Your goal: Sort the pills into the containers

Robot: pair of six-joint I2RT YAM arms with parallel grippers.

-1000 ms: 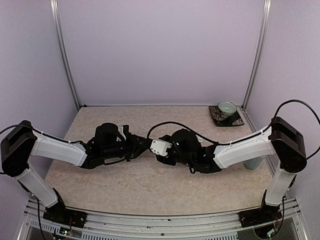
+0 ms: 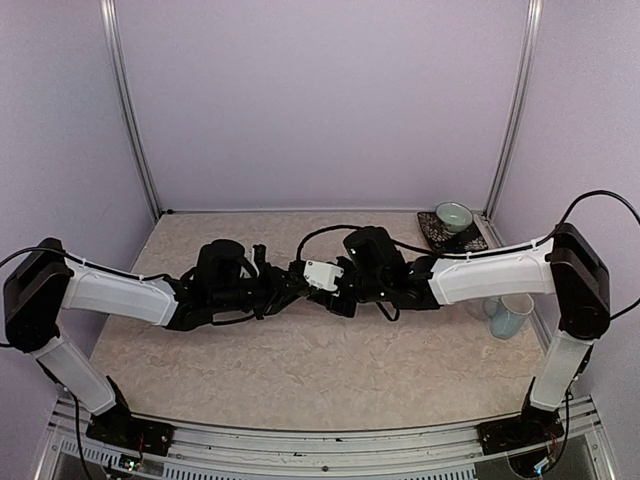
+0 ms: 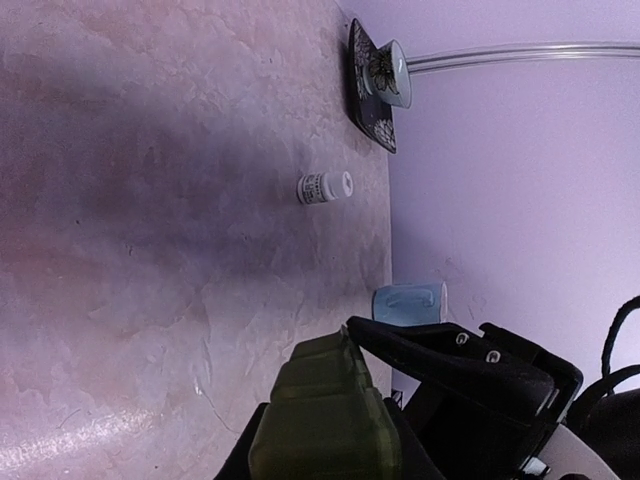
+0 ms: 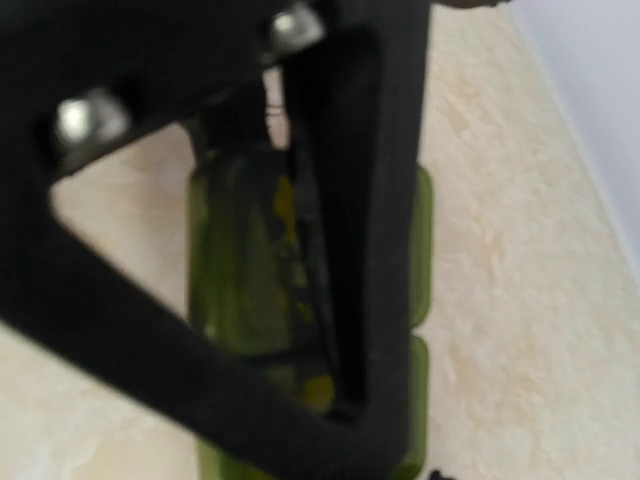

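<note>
My two grippers meet at mid-table in the top view, left (image 2: pixel 288 285) and right (image 2: pixel 325 280). In the left wrist view a green pill organizer (image 3: pixel 320 420) is held in my left gripper, shut on it. In the right wrist view the organizer (image 4: pixel 240 260) shows yellow bits inside, behind my right gripper's black frame, which fills much of the view; the right gripper is shut, and what exactly lies between its fingers is hard to see. A white pill bottle (image 3: pixel 318 188) stands on the table.
A patterned tray (image 2: pixel 438 232) with a pale green bowl (image 2: pixel 453 216) sits at the back right. A light blue mug (image 2: pixel 510 318) stands at the right, near the wall. The table's left and front are clear.
My right gripper and arm have moved slightly toward the back, uncovering more of the mug. The left gripper has moved slightly.
</note>
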